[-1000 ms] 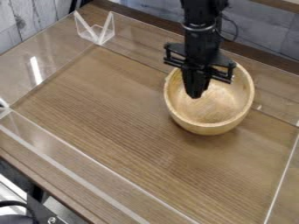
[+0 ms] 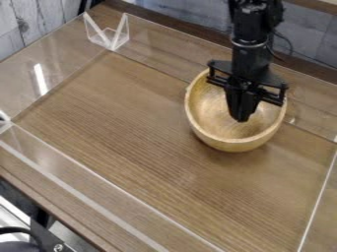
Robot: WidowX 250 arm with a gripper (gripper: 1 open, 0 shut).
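Observation:
My black gripper point(image 2: 247, 91) hangs over a shallow, light wooden bowl point(image 2: 232, 135) on the right half of the table. Its fingers reach down into the back right of the bowl and partly hide the inside. I cannot tell from this view whether anything is between the fingertips or how far apart they stand.
A small clear holder point(image 2: 108, 30) sits at the back left, and another clear piece lies at the left edge. The left and front of the table are bare wood. A black cable runs at the lower left corner.
The gripper has shifted slightly to the right and toward the front over the bowl. The bowl looks nearly unmoved.

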